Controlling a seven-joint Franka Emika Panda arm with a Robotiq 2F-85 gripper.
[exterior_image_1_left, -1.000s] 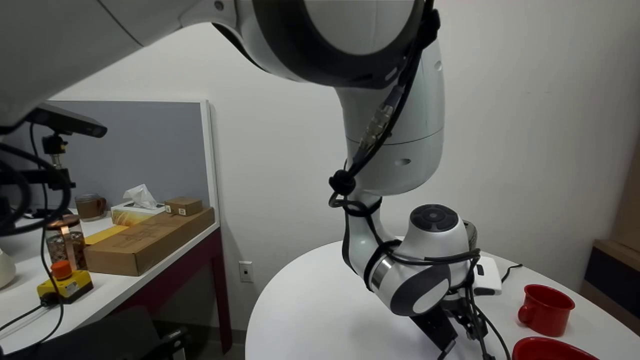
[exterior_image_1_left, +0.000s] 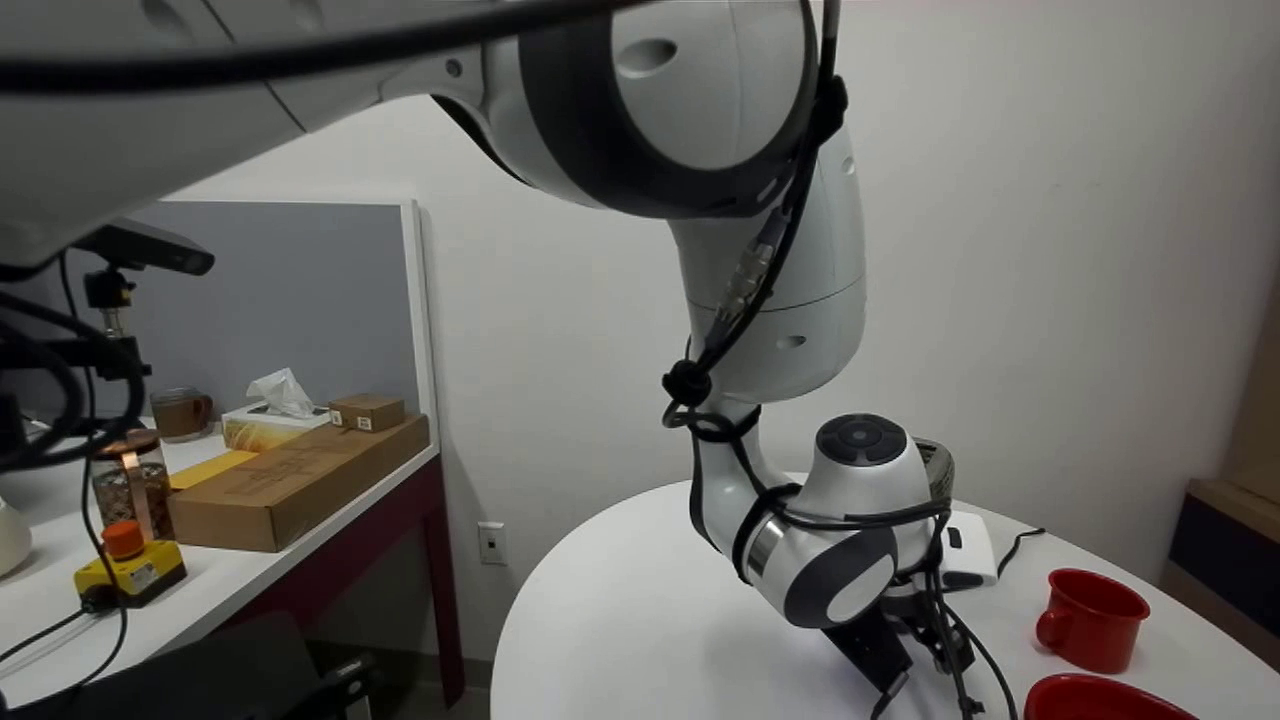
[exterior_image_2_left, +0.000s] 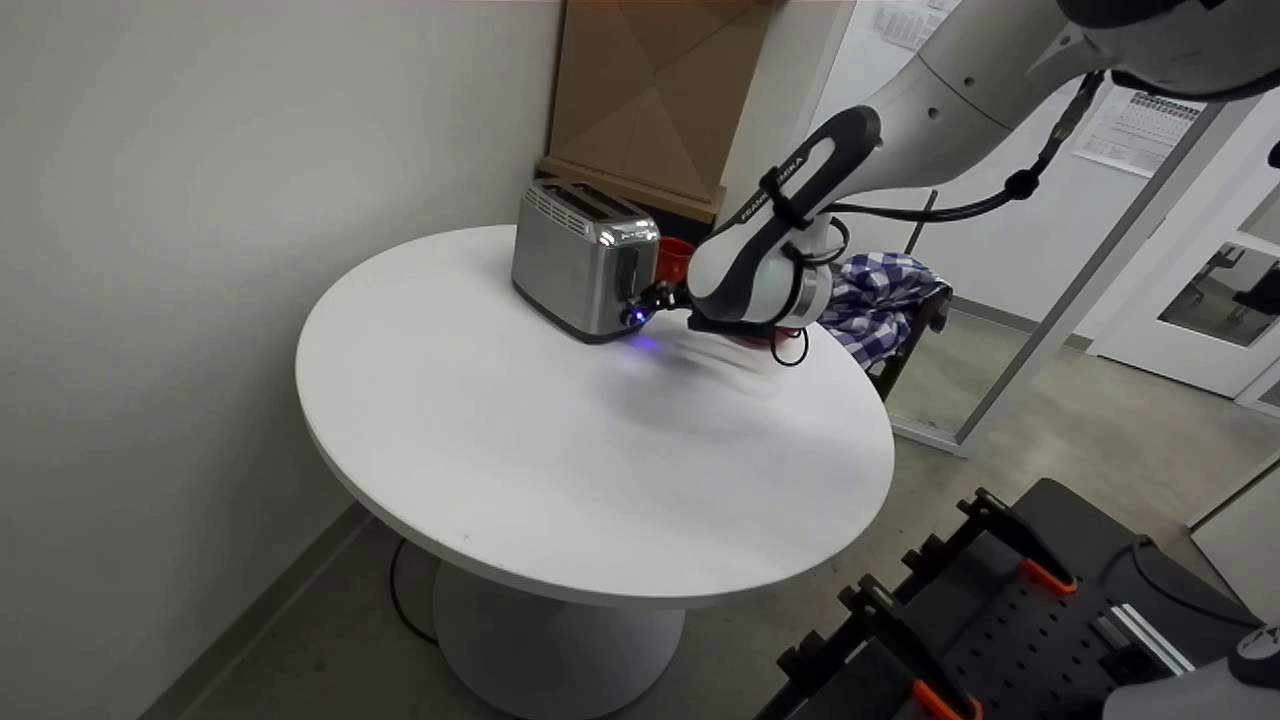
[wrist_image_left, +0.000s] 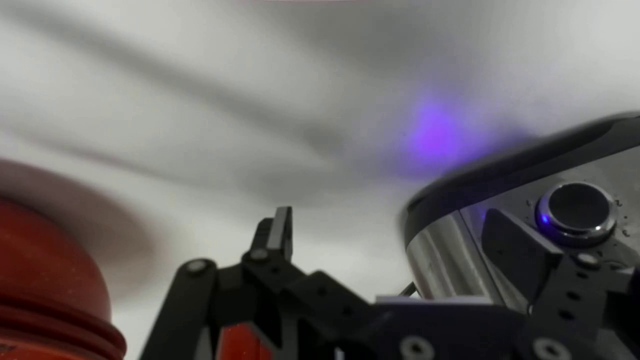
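Note:
A silver toaster (exterior_image_2_left: 576, 259) stands on the white round table (exterior_image_2_left: 480, 444) by the wall. Low at its front end is my gripper, its two fingers wide apart with nothing between them. In the wrist view, the right finger (wrist_image_left: 519, 255) overlaps the toaster's front beside a round black knob (wrist_image_left: 579, 207) with a metal ring and a small blue light; whether they touch I cannot tell. The left finger (wrist_image_left: 279, 231) is over bare table. In exterior view 1 the hand hides most of the toaster.
A red mug (exterior_image_1_left: 1094, 624) and a red bowl (exterior_image_1_left: 1098, 696) sit near the table's right edge. Part of a red vessel (wrist_image_left: 45, 264) shows left of the gripper in the wrist view. A broad stretch of table in front of the toaster is clear.
The upper arm links have shifted left and slightly down in exterior view 1. The hand has moved only slightly. The mug and bowl have stayed put.

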